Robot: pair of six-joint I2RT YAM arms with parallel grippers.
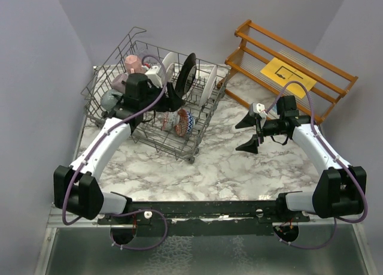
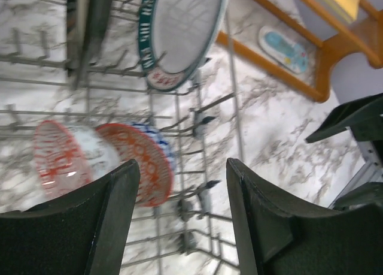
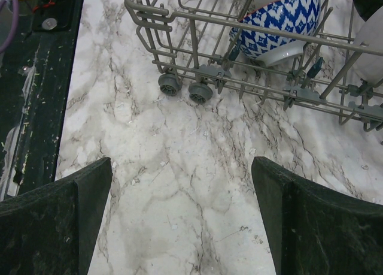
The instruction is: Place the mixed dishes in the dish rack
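The wire dish rack [image 1: 194,150] holds a pink mug [image 1: 133,64], glasses, white plates [image 1: 208,85], a dark plate [image 1: 186,75] and patterned bowls [image 1: 185,123]. Over its middle hovers my left gripper [image 1: 174,96], part open, with nothing between its fingers. Two bowls [image 2: 140,158] stand on edge below it in the left wrist view. To the right of the rack, my right gripper [image 1: 239,136] is open and empty above the bare counter. A blue-and-white bowl [image 3: 281,24] shows inside the rack in the right wrist view.
A wooden slatted rack [image 1: 338,88] with a yellow sheet [image 1: 284,74] stands at the back right. Marble counter [image 1: 227,173] in front and to the right of the dish rack is clear. The dish rack's wire walls rise around the dishes.
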